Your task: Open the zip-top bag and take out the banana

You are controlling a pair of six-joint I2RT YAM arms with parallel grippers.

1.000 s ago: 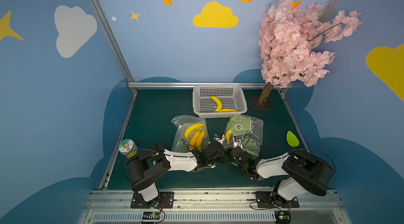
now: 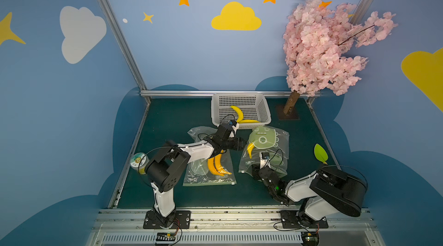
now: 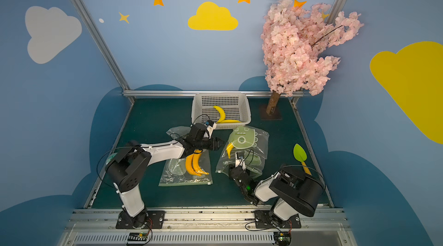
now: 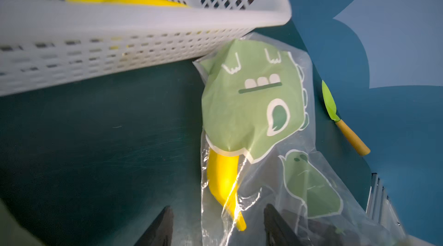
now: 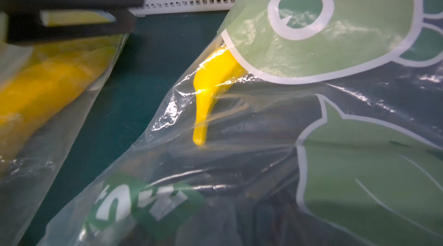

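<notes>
A clear zip bag with a green dinosaur print (image 2: 263, 138) lies on the right half of the mat. One yellow banana (image 5: 213, 82) is inside it, its upper part behind the print. Over the bag's left side, my left gripper (image 2: 242, 143) stands open; its fingertips appear apart in the left wrist view, with no grip on the bag or banana (image 4: 223, 176). My right gripper (image 2: 255, 171) is at the bag's front left corner. In the right wrist view, plastic film covers the bottom, and only dim dark shapes show where its fingers would be.
A second clear bag (image 2: 193, 179) holding bananas (image 2: 219, 165) lies to the left, partly under my left arm. Behind stands a white basket (image 2: 214, 109) with two bananas. A green trowel (image 3: 300, 152) lies right; a round tin (image 2: 138, 160) stands left.
My left gripper has left the bag's front edge, beside the right gripper, and moved back toward the basket. The right gripper has shifted only slightly; the banana is still in the bag.
</notes>
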